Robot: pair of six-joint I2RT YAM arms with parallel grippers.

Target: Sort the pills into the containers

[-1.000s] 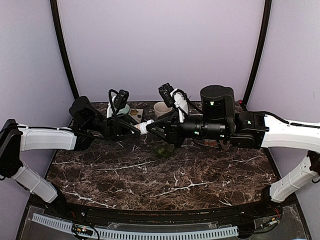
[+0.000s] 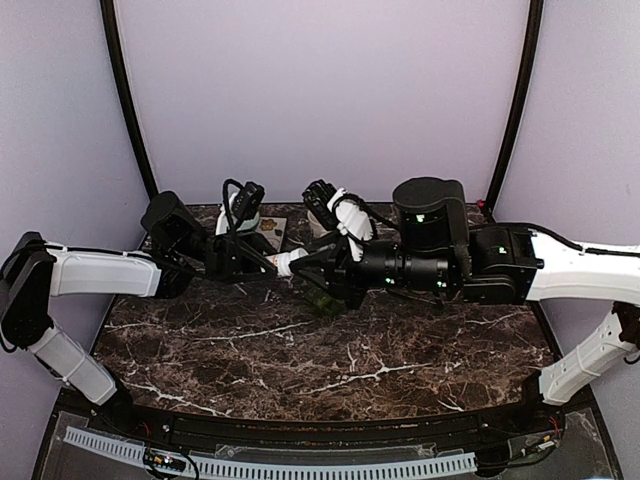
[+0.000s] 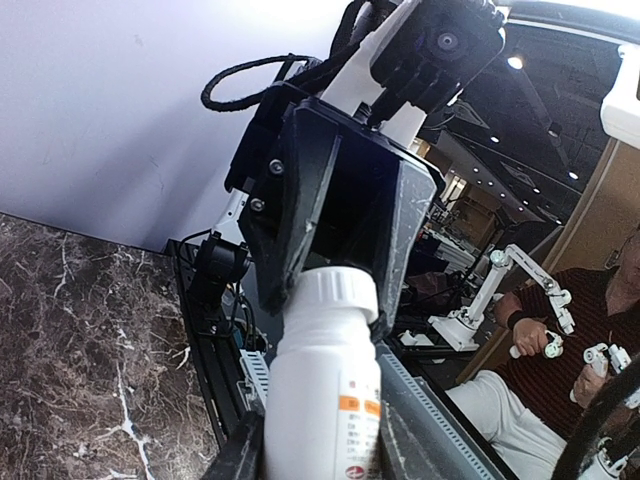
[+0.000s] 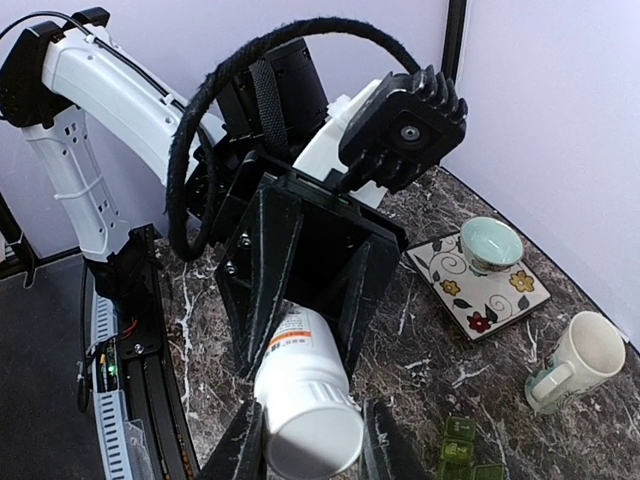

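A white pill bottle (image 2: 285,262) with an orange-striped label is held sideways between my two grippers above the table. My left gripper (image 2: 270,263) is shut on its body; the stripe and small print show on the bottle (image 3: 325,400) in the left wrist view. From the opposite side, my right gripper (image 2: 300,266) is shut around the white cap (image 3: 337,290). The cap (image 4: 316,440) still sits on the bottle's end, facing the right wrist camera. No pills can be seen. A green compartment box (image 4: 458,442) lies on the table below, partly out of view.
Toward the back, a pale green bowl (image 4: 491,244) stands on a flower-patterned square plate (image 4: 441,278). A cream mug (image 4: 580,358) is nearby. The front of the marble table (image 2: 300,370) is clear.
My right gripper has turned and shifted slightly left, now covering most of the mug in the top view. The left gripper and bottle have moved only slightly.
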